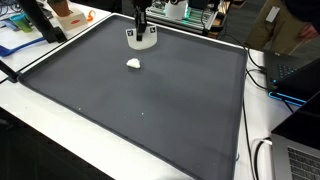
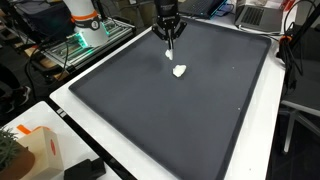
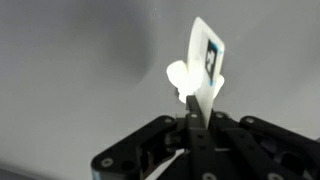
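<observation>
In the wrist view my gripper is shut on a narrow white piece (image 3: 205,55) that has a small dark bluish patch. It points away from the fingers; what it is, I cannot tell. Beyond it, partly covered, a white lump (image 3: 178,74) lies on the grey surface. The second exterior view shows the gripper (image 2: 169,46) near the far edge of the board, the held piece (image 2: 169,55) hanging below it. The other white lump (image 2: 179,71) rests close by, apart from the held piece. It also shows as a small white lump (image 1: 133,63) in the first exterior view.
The dark grey board (image 1: 150,105) is otherwise bare, with wide free room toward the near side. Laptops (image 1: 295,155) stand beyond its right edge in the first exterior view. A potted plant (image 2: 14,158) stands at the near left of the second exterior view.
</observation>
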